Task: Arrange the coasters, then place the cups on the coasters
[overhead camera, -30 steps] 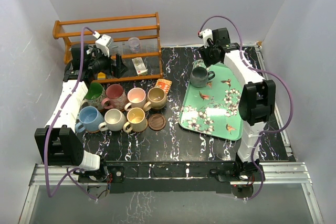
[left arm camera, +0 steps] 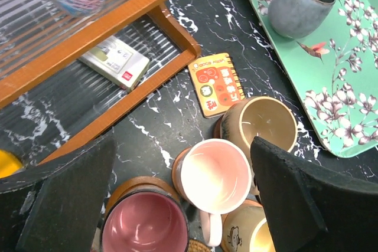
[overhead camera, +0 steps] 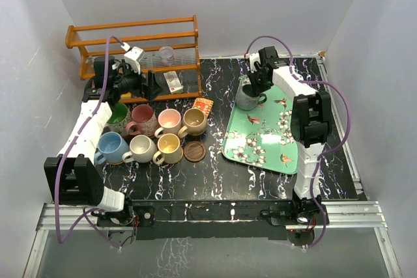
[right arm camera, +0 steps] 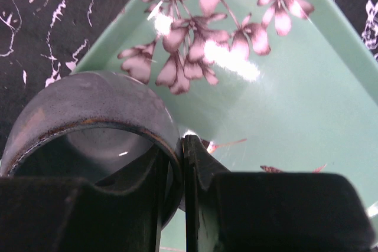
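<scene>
A dark grey cup [overhead camera: 246,99] sits on the green tray [overhead camera: 260,154], near its left side. My right gripper [overhead camera: 257,84] is down at the cup, shut on its wall; in the right wrist view the rim [right arm camera: 100,101] runs between the fingers. A bare brown coaster [overhead camera: 194,151] lies left of the tray. My left gripper [overhead camera: 151,86] stands open over the mugs by the rack, nothing between its fingers.
Several mugs, among them a pink one [overhead camera: 169,122] and a blue one [overhead camera: 112,144], stand at left on coasters. A wooden rack [overhead camera: 140,24] is at the back left, a notepad [overhead camera: 202,105] before it. Dark table shows in front.
My right gripper has come down onto the cup and taken hold of its wall. The left arm has barely moved.
</scene>
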